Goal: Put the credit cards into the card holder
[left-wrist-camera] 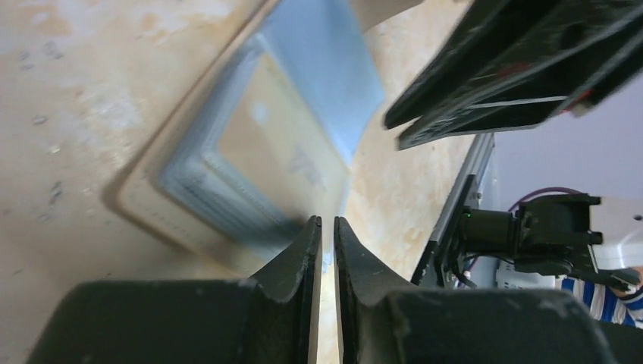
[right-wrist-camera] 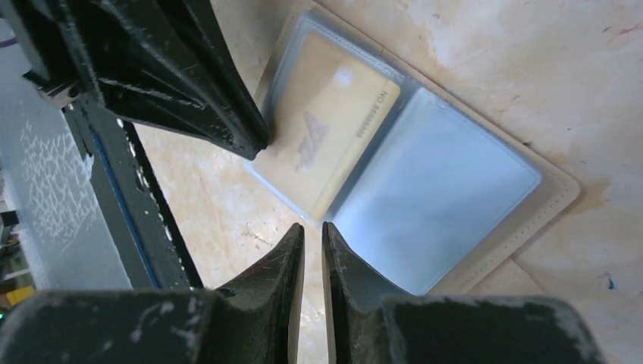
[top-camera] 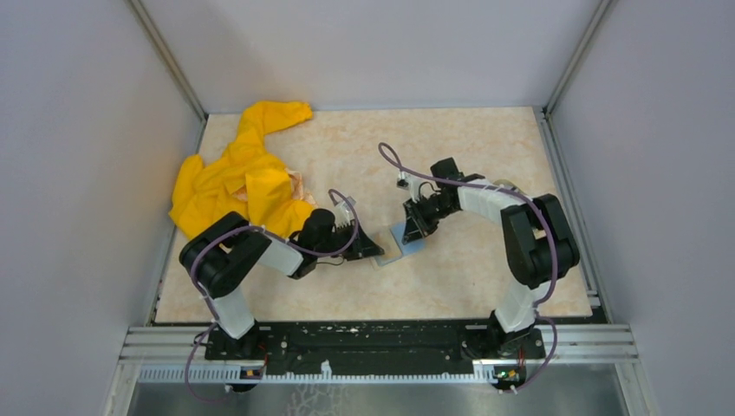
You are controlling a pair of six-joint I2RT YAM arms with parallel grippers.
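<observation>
An open card holder (right-wrist-camera: 552,189) lies on the table, a blue panel (right-wrist-camera: 432,189) on one half and a cream card (right-wrist-camera: 326,121) in a clear pocket on the other. My left gripper (top-camera: 373,249) is low at the card's outer edge; in the right wrist view its fingertips rest there. It is shut; whether anything thin is between the fingers is not visible. My right gripper (top-camera: 412,230) hangs above the blue half, shut, with nothing visible between its fingertips.
A yellow cloth (top-camera: 225,182) covers the back left of the table (top-camera: 347,147). A small tan item (top-camera: 505,185) is partly hidden behind the right arm. The back middle and front are clear.
</observation>
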